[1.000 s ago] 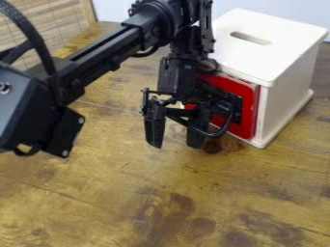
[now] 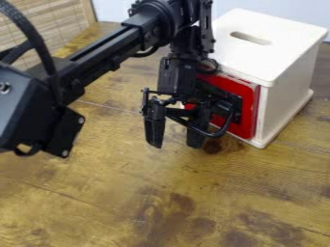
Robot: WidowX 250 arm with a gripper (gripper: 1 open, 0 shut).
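Note:
A black robot arm reaches in from the upper left, ending in my gripper (image 2: 176, 133), which hangs just left of and in front of the red front (image 2: 242, 95) of a white box (image 2: 287, 50). The two dark fingers are spread apart, low over the wooden floor, with nothing visible between them. The box has an oblong slot in its top. The gripper and its cables cover much of the red front, so whether they touch it cannot be told.
The wooden floor (image 2: 154, 203) is clear across the foreground and to the lower right. A light woven object (image 2: 18, 94) stands at the far left edge, partly behind the arm.

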